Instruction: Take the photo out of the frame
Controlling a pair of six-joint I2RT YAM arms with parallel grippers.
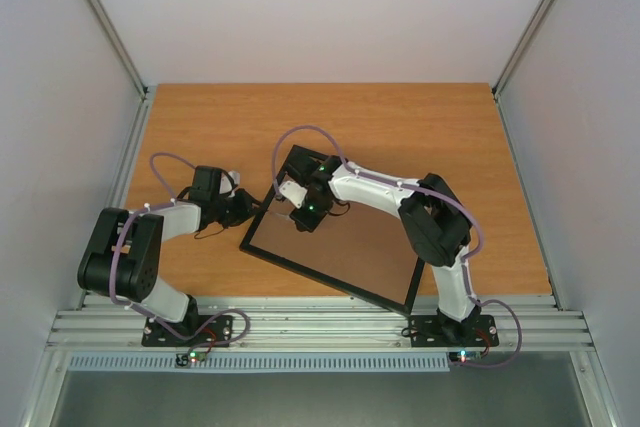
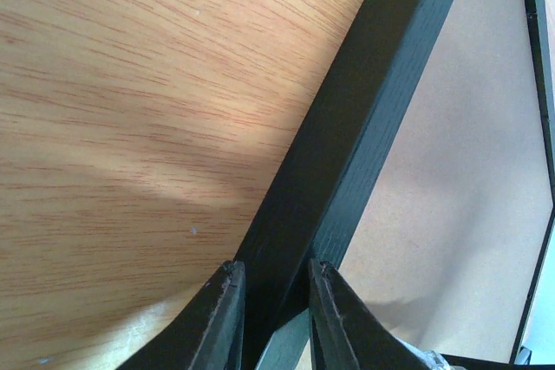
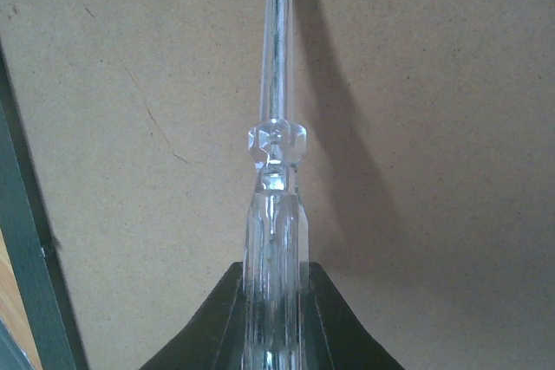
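The black picture frame [image 1: 322, 275] lies back up on the table, its brown backing board [image 1: 362, 252] showing. At its left side my left gripper is shut on the dark frame bar [image 2: 342, 162], seen close in the left wrist view. My right gripper, over the backing board, is shut on the clear handle of a screwdriver [image 3: 274, 231], whose thin metal shaft runs out of the top of the right wrist view; its tip is not visible there.
Bare wooden table [image 1: 210, 112] is clear behind and to the right of the frame. White walls [image 1: 70, 87] bound the workspace, and a metal rail runs along the front edge.
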